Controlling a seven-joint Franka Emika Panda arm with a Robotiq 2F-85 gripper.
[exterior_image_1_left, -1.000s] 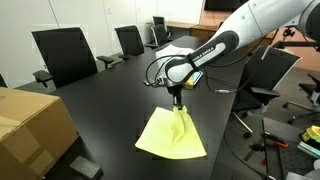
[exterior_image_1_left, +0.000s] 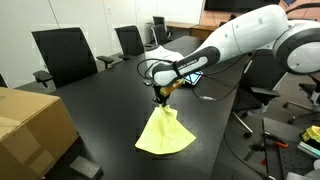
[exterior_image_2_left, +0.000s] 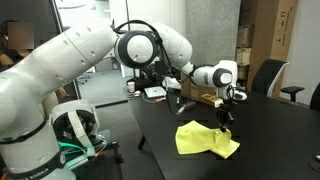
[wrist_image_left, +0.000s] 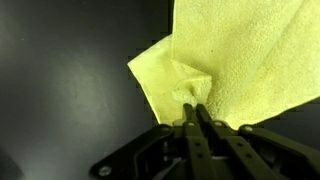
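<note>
A yellow cloth (exterior_image_1_left: 165, 135) lies spread on the black table, partly bunched up where my gripper (exterior_image_1_left: 161, 103) meets it. Seen from the wrist, my gripper is shut on a raised pinch of the cloth (wrist_image_left: 245, 60) near one of its edges. In the second exterior view the cloth (exterior_image_2_left: 195, 139) rises to a peak under the gripper (exterior_image_2_left: 224, 128), while the rest of it stays on the table.
A large cardboard box (exterior_image_1_left: 35, 135) stands at the table's left, with a small dark flat object (exterior_image_1_left: 85, 167) near it. Office chairs (exterior_image_1_left: 62, 50) line the far side. The table's middle is bare apart from the yellow cloth.
My gripper has moved left and a little back in the first exterior view, drawing the pinched part of the cloth along. The cloth's spread has become narrower.
</note>
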